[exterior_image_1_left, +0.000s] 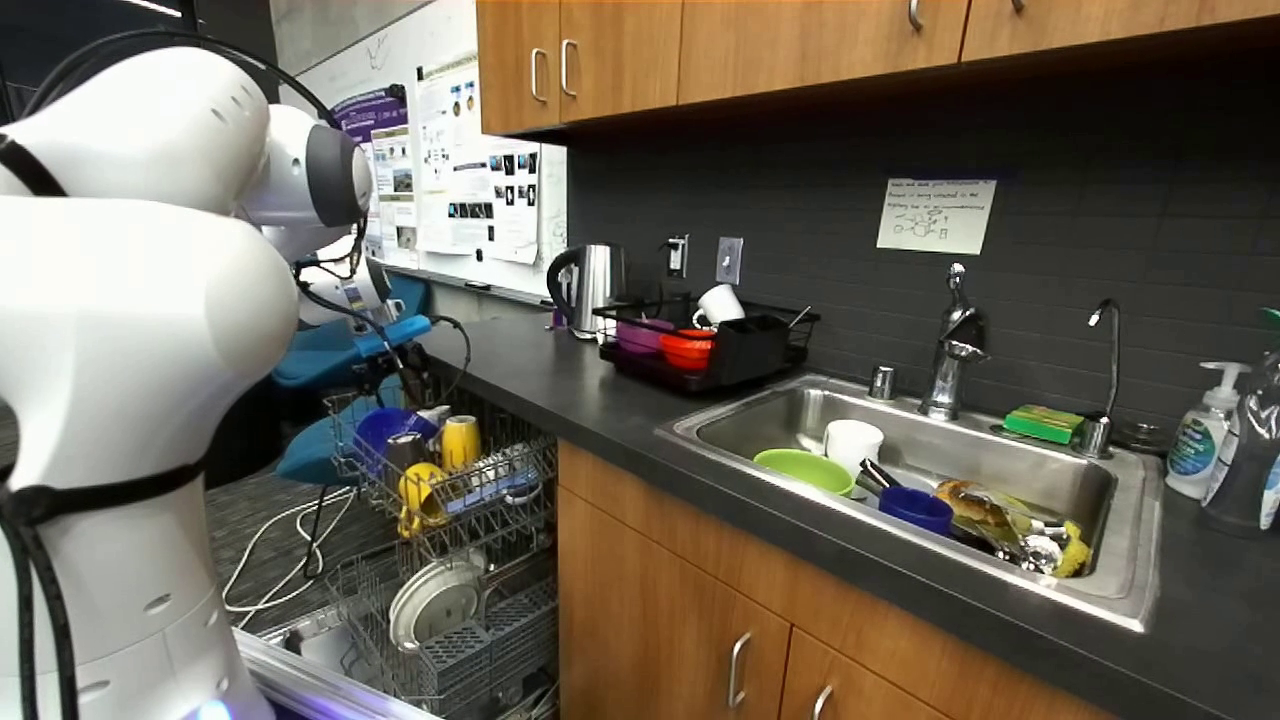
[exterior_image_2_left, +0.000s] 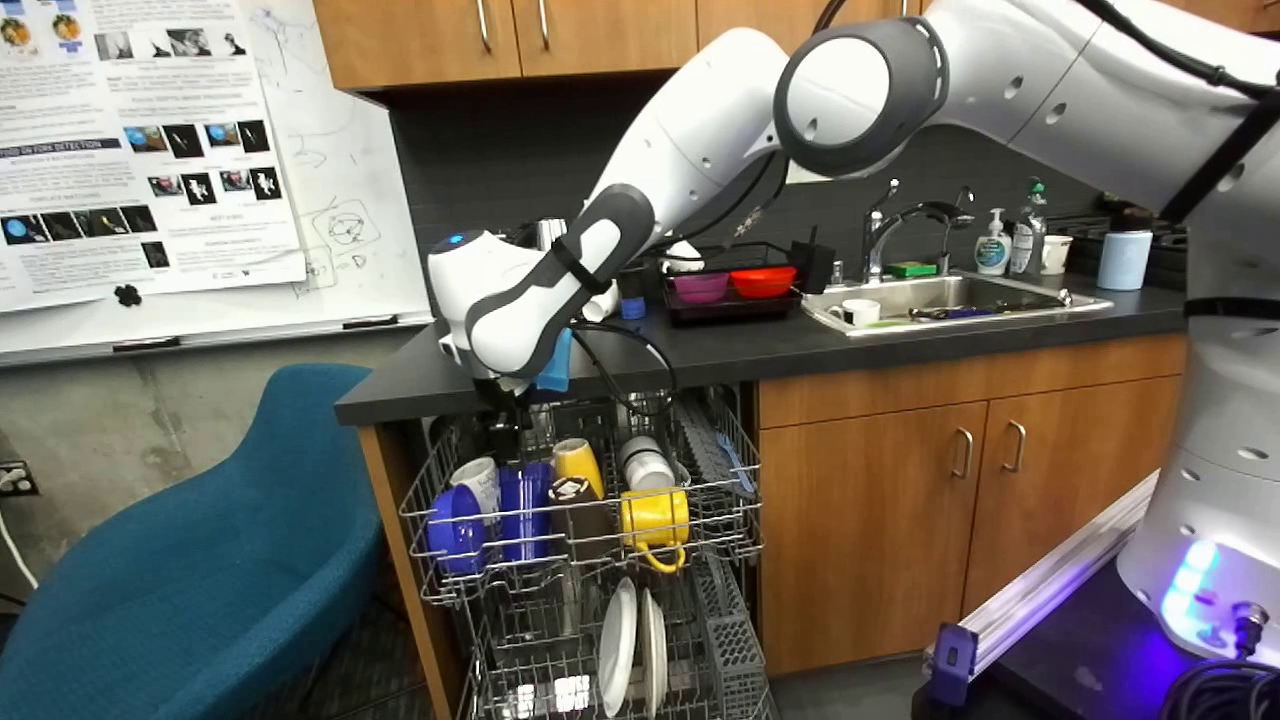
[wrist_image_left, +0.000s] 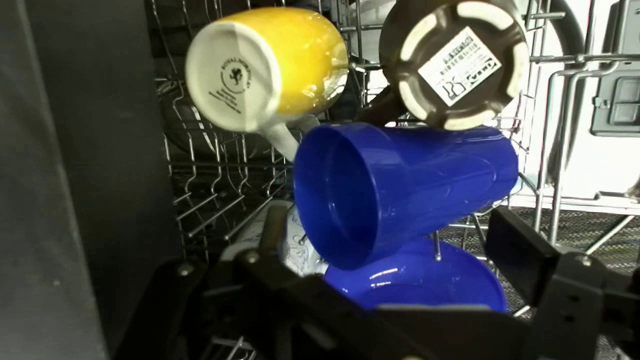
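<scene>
My gripper is open over the upper dishwasher rack, its two dark fingers wide apart. Between and beyond them in the wrist view lies a blue cup (wrist_image_left: 447, 171), tilted on its side with its mouth towards the left. I cannot tell whether either finger touches it. Below the cup is a blue bowl (wrist_image_left: 429, 273), partly covered by the gripper body. A pale patterned mug (wrist_image_left: 300, 243) shows behind the left finger (wrist_image_left: 274, 231). Exterior view 2 has the gripper (exterior_image_2_left: 504, 438) at the rack's back left, above the blue cup (exterior_image_2_left: 524, 516).
A yellow mug (wrist_image_left: 300, 57) and a dark brown mug (wrist_image_left: 459, 60) stand upside down near the blue cup. The counter (exterior_image_2_left: 396, 372) edge runs close beside the arm. Plates (exterior_image_2_left: 618, 648) fill part of the lower rack (exterior_image_2_left: 516, 648). The sink (exterior_image_1_left: 1140, 528) holds several dishes.
</scene>
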